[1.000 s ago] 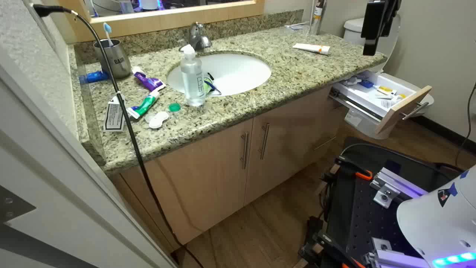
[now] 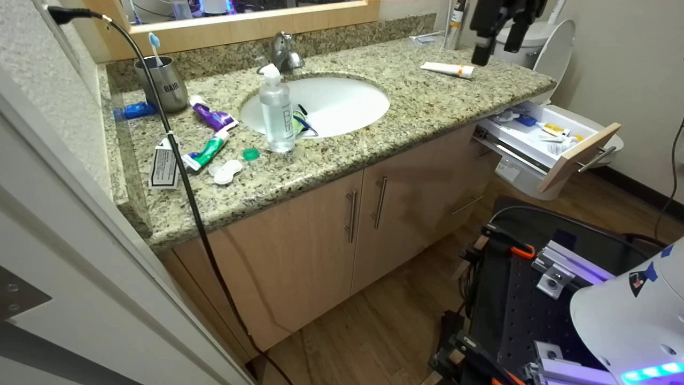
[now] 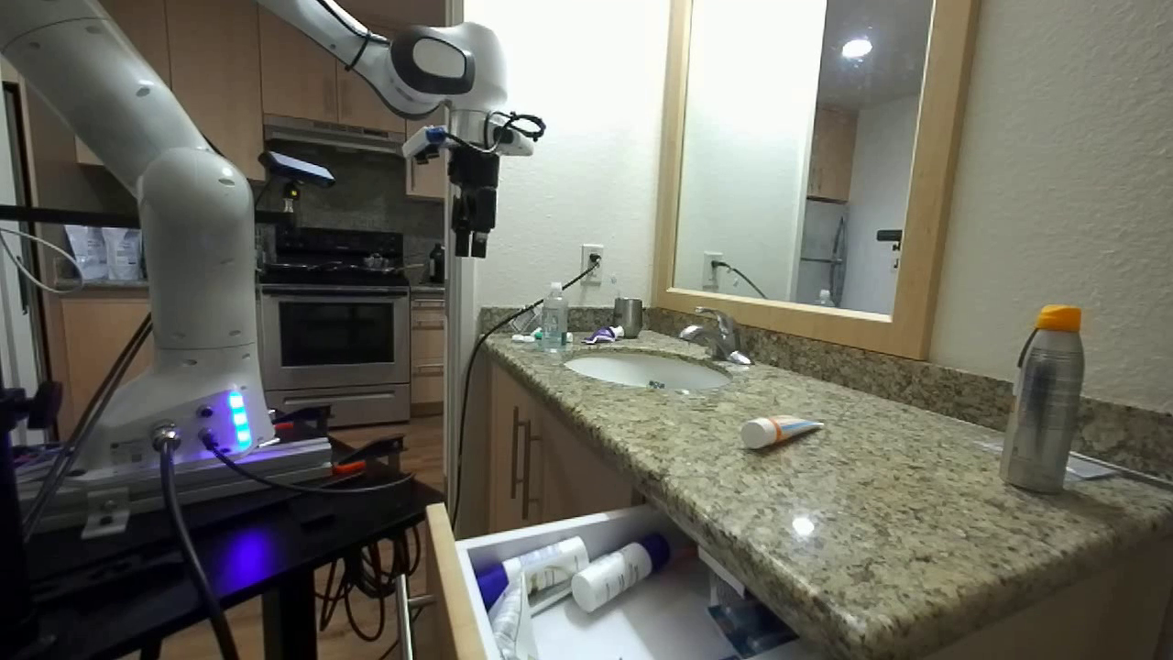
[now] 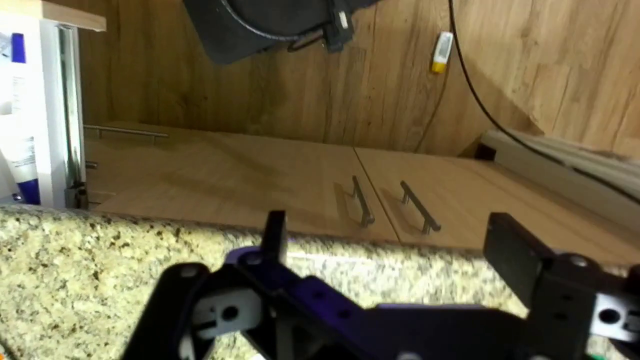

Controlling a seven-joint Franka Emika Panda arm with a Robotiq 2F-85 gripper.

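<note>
High in exterior view 1, my gripper hangs open with its fingertips apart. In exterior view 2 the gripper points straight down, well above counter height. The wrist view shows a wide empty gap between the fingers of the gripper, over the front edge of the granite counter. A white tube with an orange band lies on the counter's right part. The drawer at that end is pulled out and holds several tubes and bottles, including a white bottle with a purple cap.
Around the sink stand a clear pump bottle and a metal cup. Purple and green tubes lie to the left. A black cable crosses the left side. A tall spray can stands near the wall.
My gripper has shifted left in exterior view 1 and turned, so both fingers now show apart. The counter items and the open drawer look unchanged.
</note>
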